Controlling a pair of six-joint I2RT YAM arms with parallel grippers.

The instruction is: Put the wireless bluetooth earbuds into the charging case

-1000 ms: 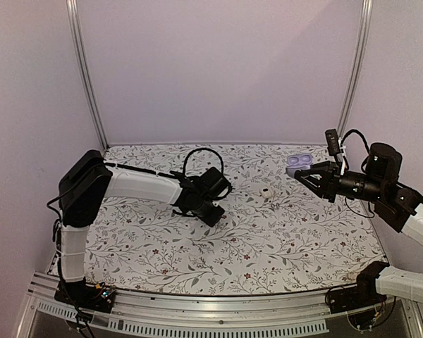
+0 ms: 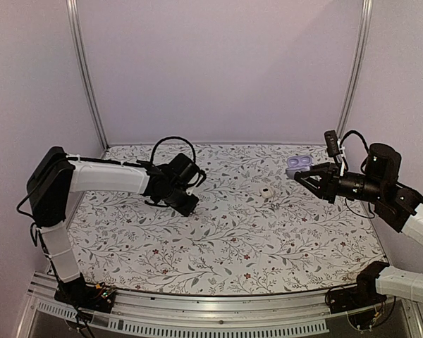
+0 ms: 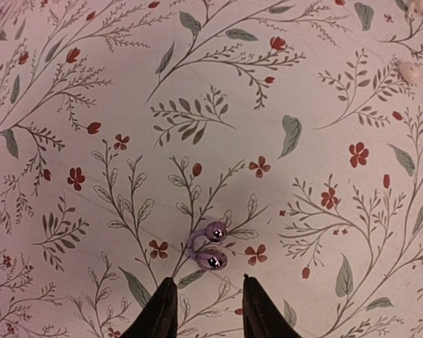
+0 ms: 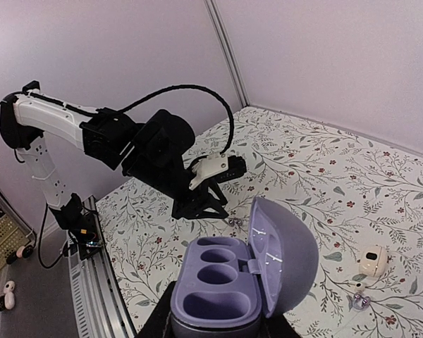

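A purple clip-shaped earbud [image 3: 210,259] with two shiny ends lies on the patterned cloth in the left wrist view, just beyond my left gripper. That gripper stands open, its fingers [image 3: 158,310] apart with nothing between them. My right gripper [image 2: 307,176] is shut on the purple charging case [image 4: 215,274], holding it raised above the cloth. The case's lid [image 4: 285,253] stands open and several hollows face up, with no earbud visible in them. Another small shiny purple piece [image 4: 360,301] lies on the cloth farther right; it looks like a second earbud.
A small white box-like item [image 4: 374,260] sits on the cloth [image 2: 218,239] near that piece, and shows between the two arms in the top view. Much of the cloth's front and middle is clear. Light walls [image 2: 218,70] enclose the back and sides.
In the top view my left arm has moved steadily left and slightly back over the cloth. The right arm and the case in its gripper have stayed still.
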